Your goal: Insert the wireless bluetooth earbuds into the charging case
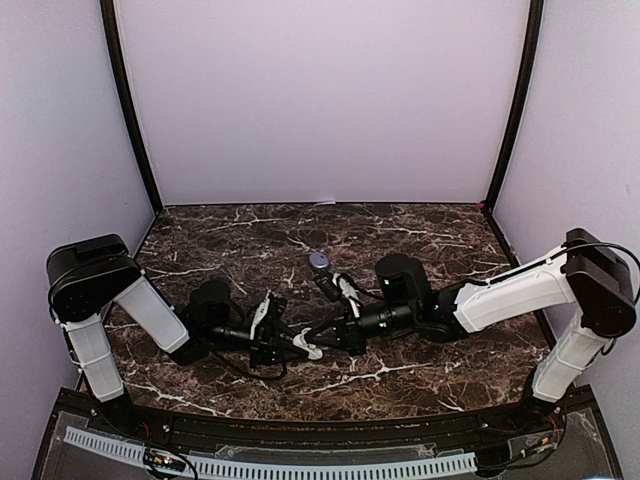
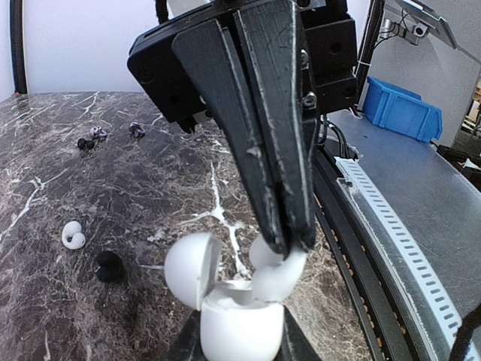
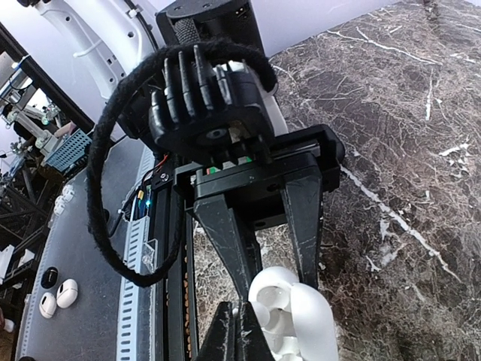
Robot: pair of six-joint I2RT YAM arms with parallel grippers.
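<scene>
The white charging case (image 2: 240, 327) stands upright with its lid (image 2: 192, 267) open, and my left gripper (image 1: 295, 345) is shut on it. In the right wrist view the inner wells of the case (image 3: 279, 320) face my right gripper. That gripper is shut, its fingers (image 2: 274, 150) reaching down to the case opening in the left wrist view. Against its fingertips, at the opening, is a white rounded piece (image 2: 279, 277) that looks like an earbud. I cannot tell whether it is pinched or how deeply it sits.
On the marble table (image 2: 150, 195) lie a small white item (image 2: 73, 235) and a black one (image 2: 109, 267), with several more farther back. A pale round object (image 1: 318, 260) rests behind the arms. A blue bin (image 2: 403, 109) stands beyond the rail.
</scene>
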